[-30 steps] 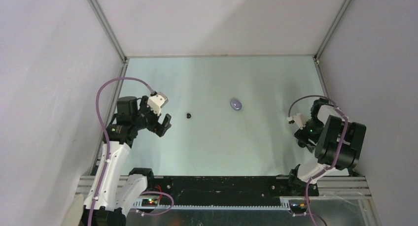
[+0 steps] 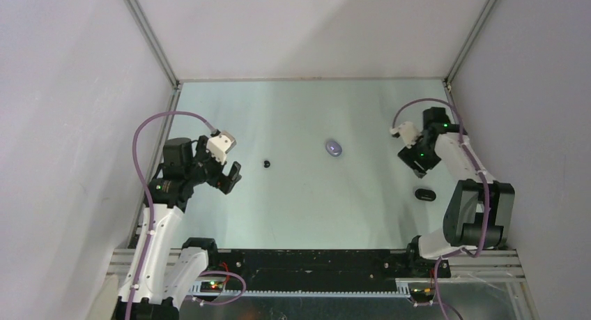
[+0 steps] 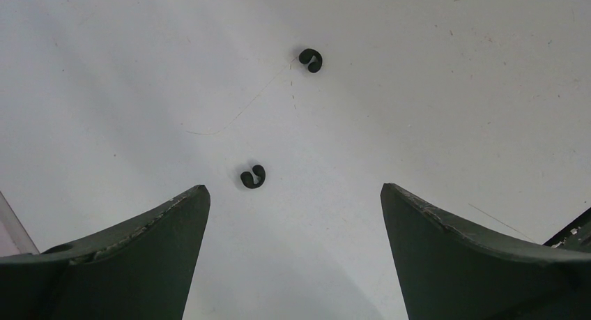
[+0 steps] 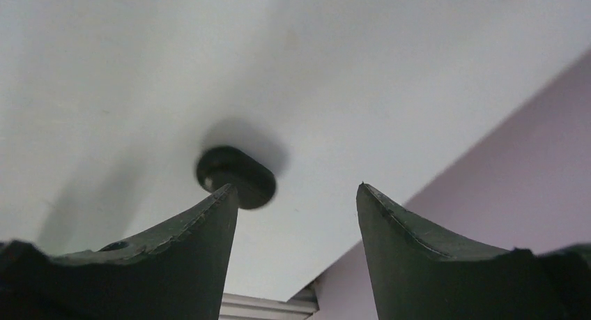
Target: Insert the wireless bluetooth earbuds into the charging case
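Note:
Two small black C-shaped earbuds lie apart on the table in the left wrist view: one earbud (image 3: 311, 60) farther off, the other earbud (image 3: 254, 177) nearer the left finger. Only one small black piece (image 2: 266, 164) shows in the top view, right of my left gripper (image 2: 232, 177). That gripper is open above the table, with nothing between its fingers. A black rounded case (image 2: 425, 194), seemingly closed, rests at the right. My right gripper (image 2: 420, 172) hovers just behind it, fingers apart and empty; in the right wrist view the case (image 4: 237, 178) appears beyond the left fingertip.
A purple oval object (image 2: 334, 148) lies alone near the table's middle. A side wall (image 4: 502, 166) stands close to the right arm. Wide bare table surface (image 2: 313, 201) separates the two arms.
My right gripper has moved back and away from the black case, which is now uncovered in the top view. The left arm and purple object stayed still.

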